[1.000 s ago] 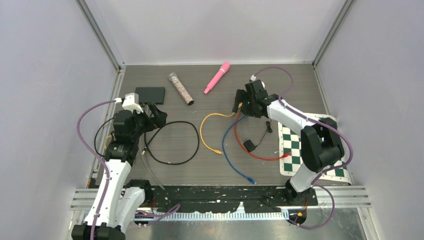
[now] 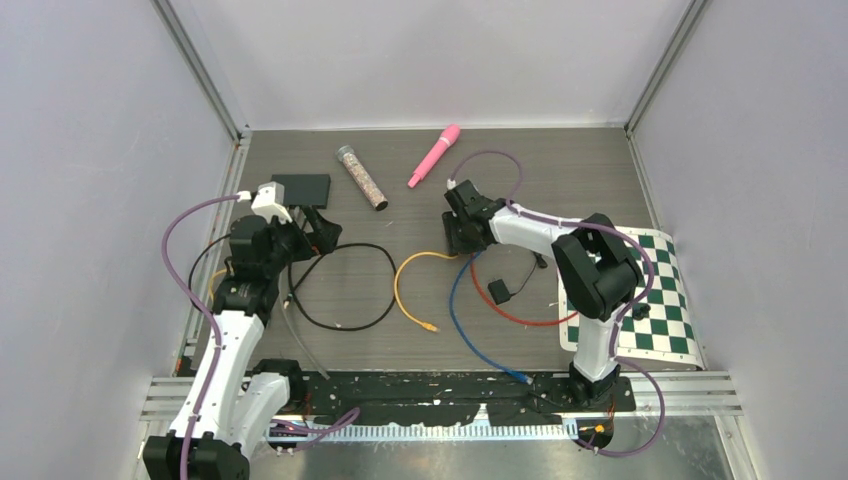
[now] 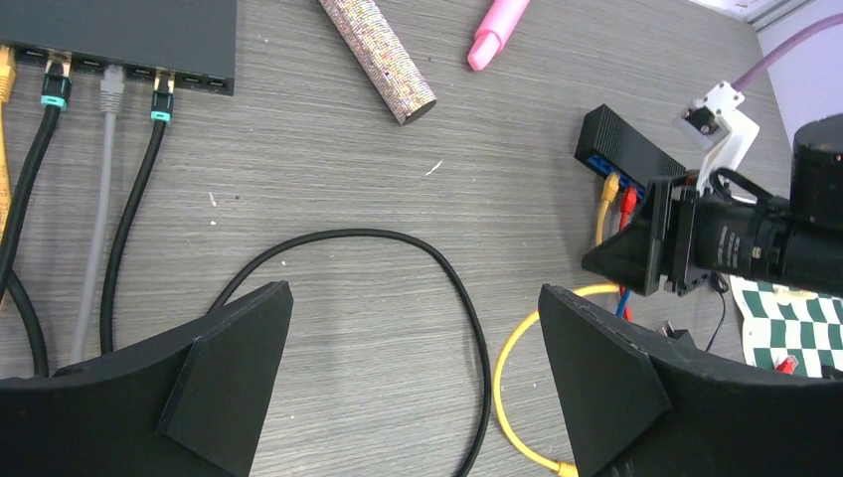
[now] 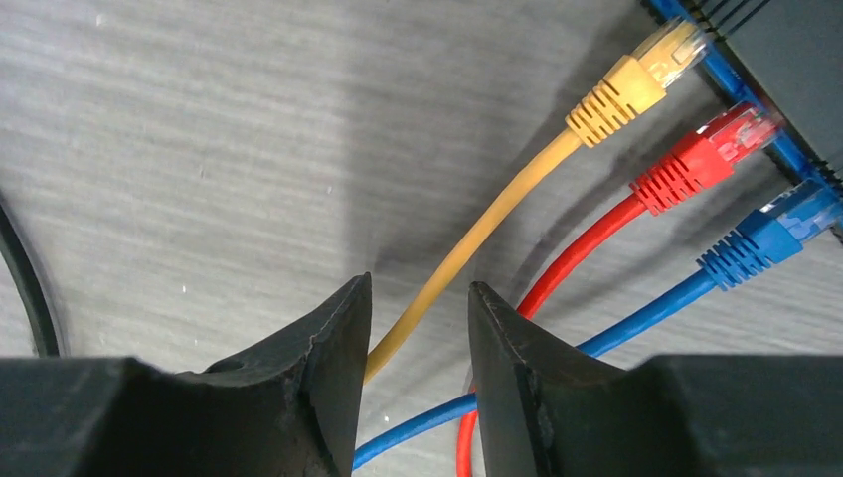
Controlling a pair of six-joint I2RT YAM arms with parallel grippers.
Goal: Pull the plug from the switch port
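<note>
A small black switch with blue front lies at the back right; in the right wrist view yellow (image 4: 621,94), red (image 4: 696,164) and blue (image 4: 765,238) plugs sit at its ports. My right gripper is down at the cables just short of these plugs, with the yellow and blue cables running between or under its fingers; exactly what it grips is hard to tell. My left gripper hangs open over the left side, near a larger black switch (image 3: 109,40) with yellow, black and grey cables plugged in.
A glitter tube (image 2: 362,178) and pink microphone (image 2: 434,156) lie at the back. A black adapter (image 2: 499,291) and checkered board (image 2: 660,300) are on the right. A looped black cable (image 2: 345,328) covers the centre left.
My right gripper has moved toward the front left, off the small switch. The yellow and blue cables have shifted toward the front with it. The left arm barely moved.
</note>
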